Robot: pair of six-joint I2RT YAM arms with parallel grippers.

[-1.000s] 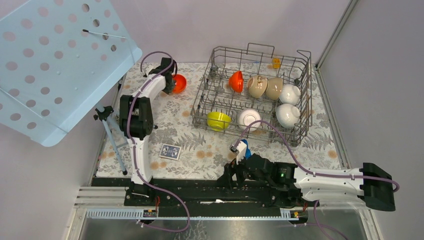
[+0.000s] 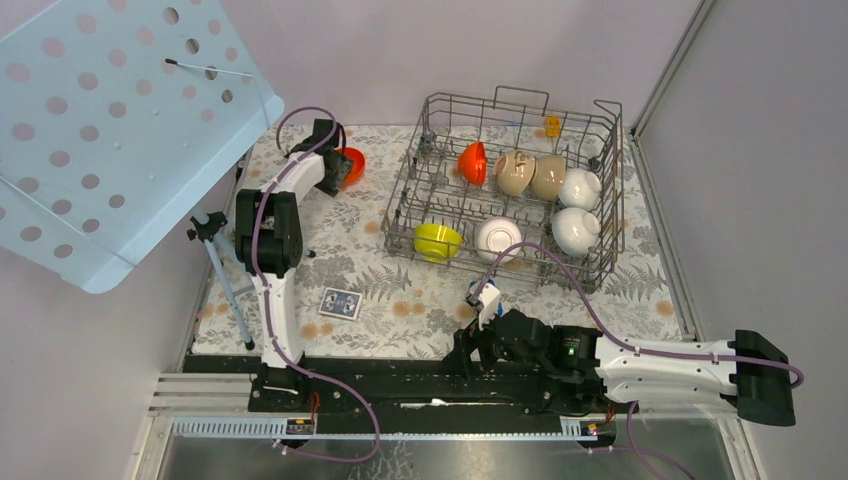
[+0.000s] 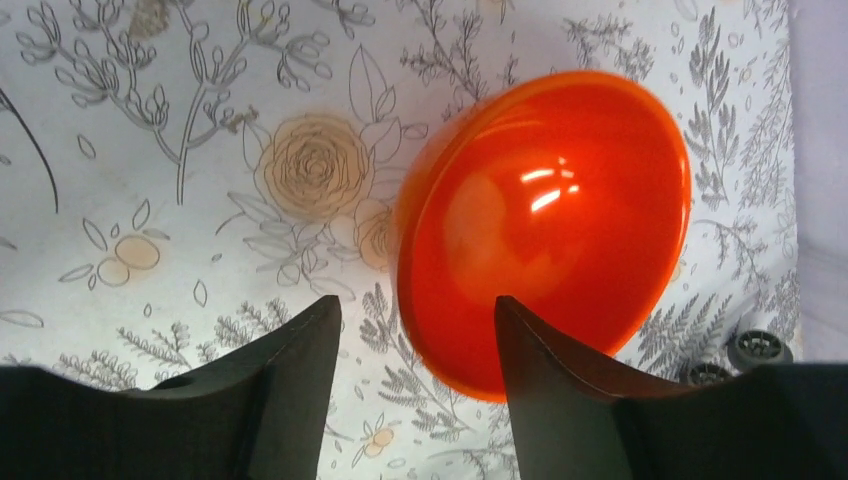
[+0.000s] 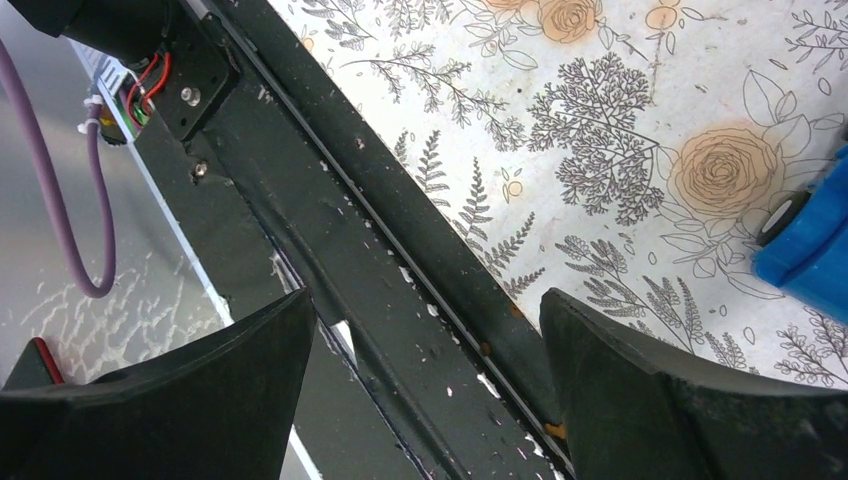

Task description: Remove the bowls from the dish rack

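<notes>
An orange bowl (image 3: 560,220) rests on the flowered table at the back left, its hollow facing the left wrist camera. My left gripper is open right at the bowl's near rim, one finger overlapping the rim in view. In the dish rack (image 2: 400,205) another orange bowl (image 2: 472,163) stands on its side, with a lime bowl (image 2: 437,241) and a white bowl (image 2: 498,237) in the front row. Two tan bowls (image 2: 515,172) and two white ones (image 2: 576,231) lean further right. Over the front edge my right gripper stands open and empty.
A small framed card (image 2: 341,303) lies on the table between the left arm and the rack. Beside the right gripper is a blue object (image 4: 815,250). A perforated light-blue panel (image 2: 130,130) overhangs the left side. Table left of the rack is mostly clear.
Over the last second, gripper and bowl shifted slightly left. The right gripper has moved a little, staying open.
</notes>
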